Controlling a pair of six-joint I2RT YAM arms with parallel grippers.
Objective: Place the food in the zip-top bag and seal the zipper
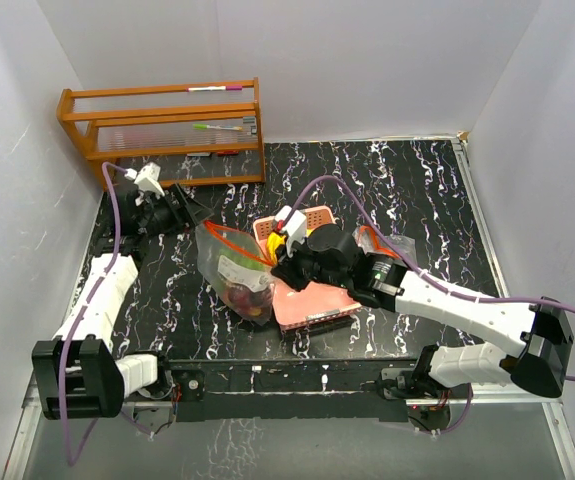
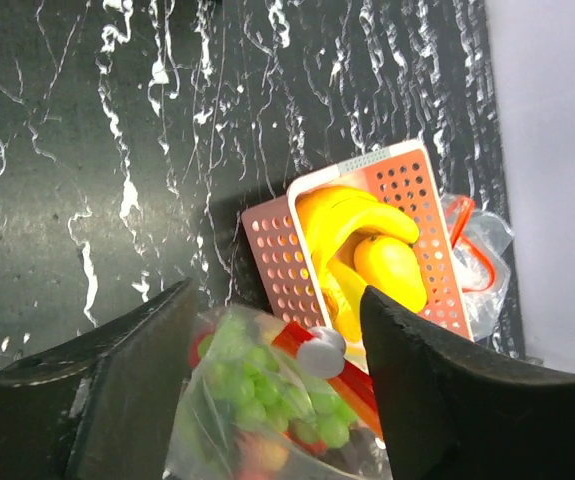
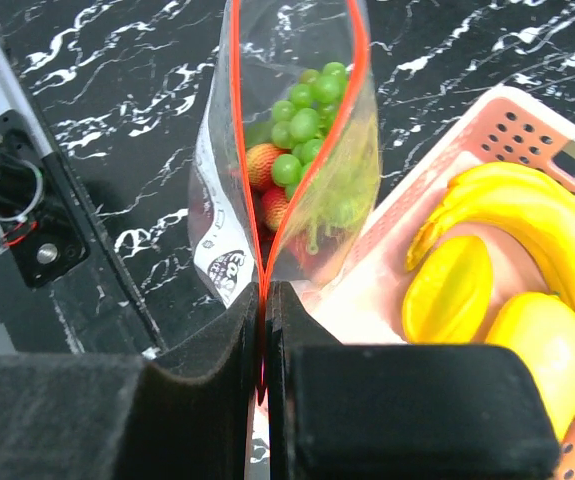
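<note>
A clear zip bag with red zipper holds grapes and red-yellow fruit. My right gripper is shut on the red zipper edge at one end of the bag's opening. My left gripper is at the bag's other end, fingers apart around the zipper slider; whether it touches it I cannot tell. A pink basket holds bananas and other yellow fruit.
A second bag with red trim lies right of the basket. A wooden rack stands at the back left. Dark marble table is clear at the back right.
</note>
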